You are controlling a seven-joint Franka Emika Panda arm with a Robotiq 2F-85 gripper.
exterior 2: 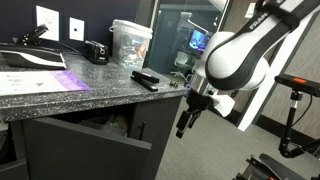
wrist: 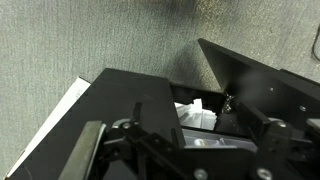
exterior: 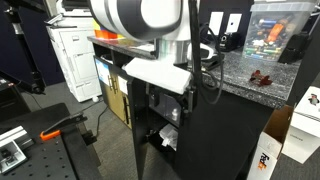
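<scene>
My gripper (exterior: 186, 96) is lowered in front of the black cabinet, beside its open door (exterior: 139, 125). The other door (exterior: 215, 135) is open too. In exterior view 2 the gripper (exterior 2: 195, 120) hangs off the counter's front edge, below the top, and the open cabinet door (exterior 2: 90, 150) stands to its left. The wrist view has the fingers (wrist: 84, 150) spread wide apart, with no object held between them. Two dark panels flank a gap there, where white crumpled material (wrist: 195, 114) shows inside the cabinet.
On the speckled countertop (exterior: 235, 72) are a clear bin (exterior: 277, 32) of coloured pieces and a dark red item (exterior: 260, 78). A black stapler (exterior 2: 146, 77) lies near the edge. White boxes (exterior: 303, 125) stand at the right. Open floor lies before the cabinet.
</scene>
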